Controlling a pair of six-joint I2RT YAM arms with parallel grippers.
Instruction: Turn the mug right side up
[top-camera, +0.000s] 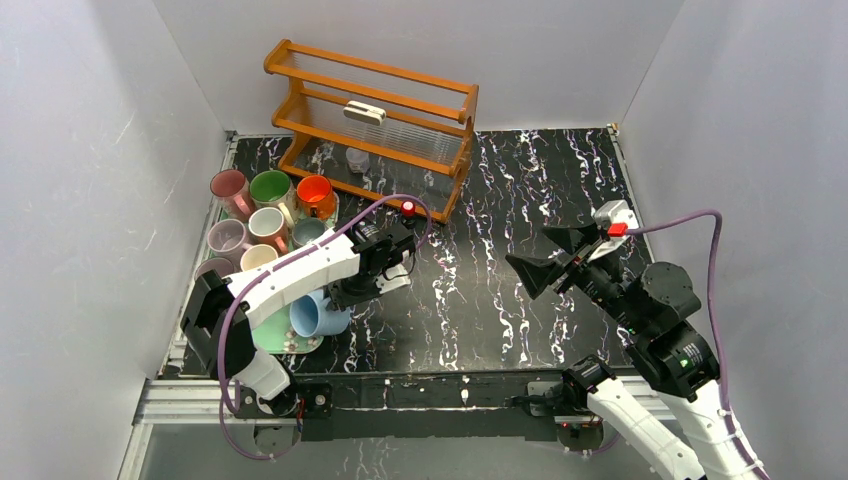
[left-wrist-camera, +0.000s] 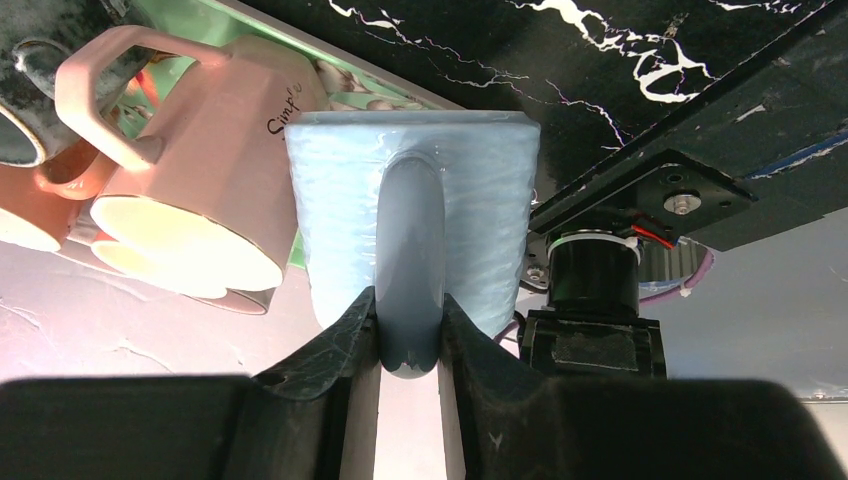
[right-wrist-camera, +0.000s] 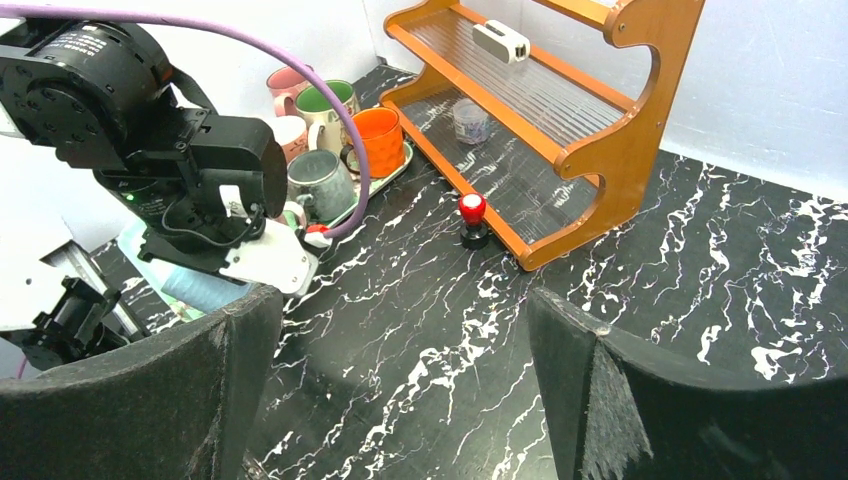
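The light blue mug (top-camera: 318, 314) is at the front of the green tray (top-camera: 270, 335), tipped on its side with its opening toward the left in the top view. In the left wrist view the blue mug (left-wrist-camera: 490, 200) has its handle pinched between the fingertips of my left gripper, which is shut on it. Whether the mug rests on the tray or hangs just above it I cannot tell. My right gripper (top-camera: 540, 258) stands open over the right half of the table; its fingers (right-wrist-camera: 215, 370) are wide apart with nothing between them.
Several other mugs crowd the tray behind the blue one, a pink mug (left-wrist-camera: 215, 160) close beside it. A wooden rack (top-camera: 370, 120) stands at the back, with a red-topped object (right-wrist-camera: 473, 215) by its front corner. The middle of the marbled table (top-camera: 470, 280) is clear.
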